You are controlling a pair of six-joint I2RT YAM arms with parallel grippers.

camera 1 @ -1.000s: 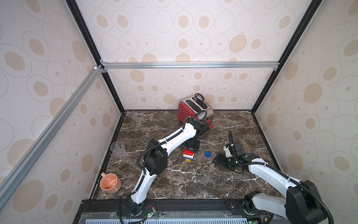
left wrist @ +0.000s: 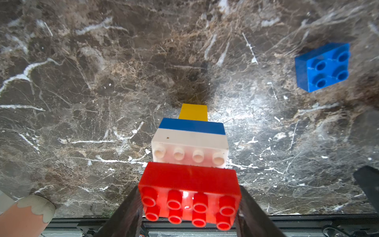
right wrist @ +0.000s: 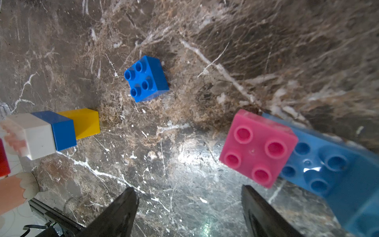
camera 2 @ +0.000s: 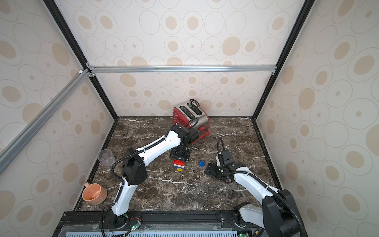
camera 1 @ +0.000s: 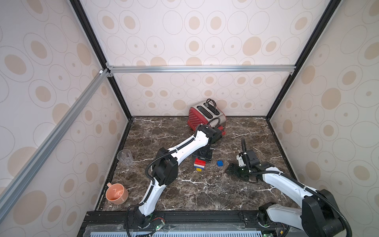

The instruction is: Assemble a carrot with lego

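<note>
In the left wrist view my left gripper is shut on a red brick (left wrist: 189,175), gripped at its two short ends. Below the red brick stands a stack of a white brick (left wrist: 189,140), a blue layer (left wrist: 191,126) and a yellow brick (left wrist: 193,112). One row of white studs shows; the red brick covers the rest. From the right wrist view a gap seems to separate red brick (right wrist: 3,160) from white brick (right wrist: 33,136), though full contact is hard to judge. My right gripper stands open and empty, near a pink brick (right wrist: 258,148).
A loose blue brick (right wrist: 146,79) lies between the stack and my right gripper. Larger light-blue bricks (right wrist: 355,189) sit beside the pink one. A toaster (camera 1: 207,114) stands at the back; an orange mug (camera 1: 117,193) and clear cup (camera 1: 125,157) are at the left.
My left gripper and the red brick have shifted slightly toward the front and right over the stack. The right arm appears still.
</note>
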